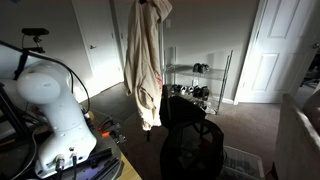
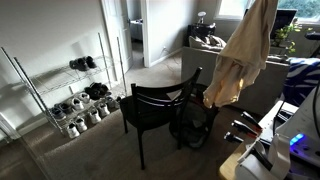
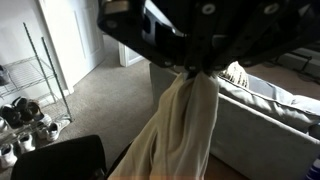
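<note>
A long beige cloth (image 1: 146, 62) hangs in a tall drape from the top of exterior view 1, its lower end left of the black mesh bin (image 1: 190, 152). In exterior view 2 the same cloth (image 2: 240, 62) hangs at the right, its lower part overlapping the bin's outline. The wrist view has my gripper shut on the gathered upper part of the cloth (image 3: 180, 130), which spreads downward from the fingers. Their tips are dark and partly hidden by the folds.
A black chair (image 2: 160, 108) stands beside the bin. Behind it is a wire rack (image 2: 75, 82) with several shoes. A grey sofa (image 3: 262, 105) fills the right of the wrist view. Carpet is bare in front of the doors.
</note>
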